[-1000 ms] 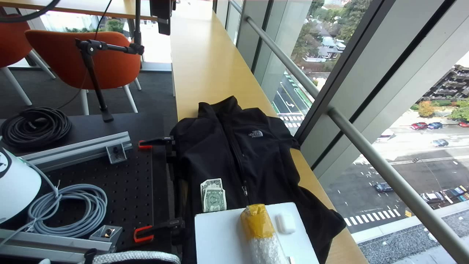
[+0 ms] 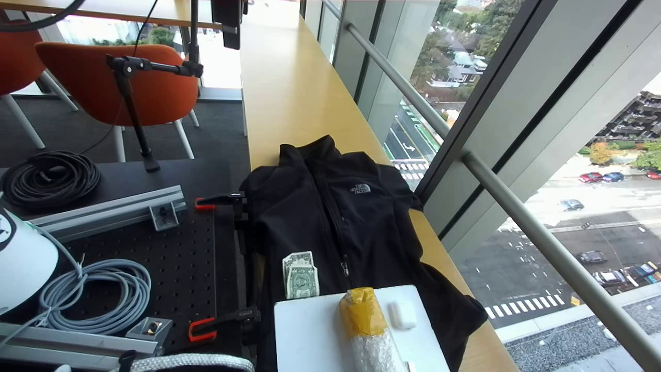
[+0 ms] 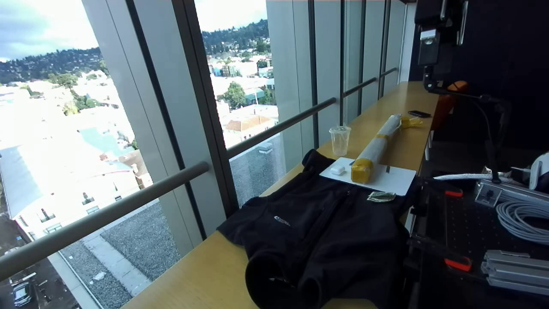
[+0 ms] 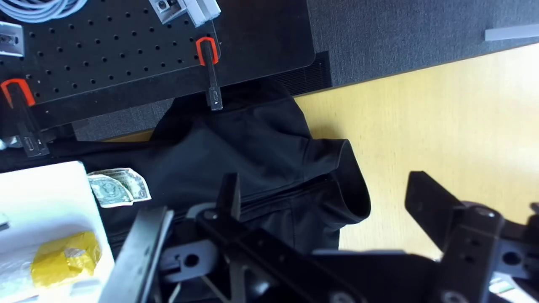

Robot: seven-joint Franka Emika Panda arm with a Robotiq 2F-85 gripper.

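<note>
A black zip jacket lies spread on the wooden table, its collar toward the far end in exterior view 1. Folded dollar bills rest on its lower front, against the edge of a white board. On that board are a bubble-wrapped roll with a yellow taped end and a small white case. In the wrist view my gripper is wide open above the jacket, its two dark fingers apart. The jacket's collar shows below the gap; nothing is held.
Red-tipped clamps grip the edge of the black perforated bench beside the jacket. A clear plastic cup stands by the board, near the window rail. Bare tabletop stretches beyond the collar.
Cars on the street outside have shifted. In exterior view 1 the jacket, bills, board and roll lie exactly as before.
</note>
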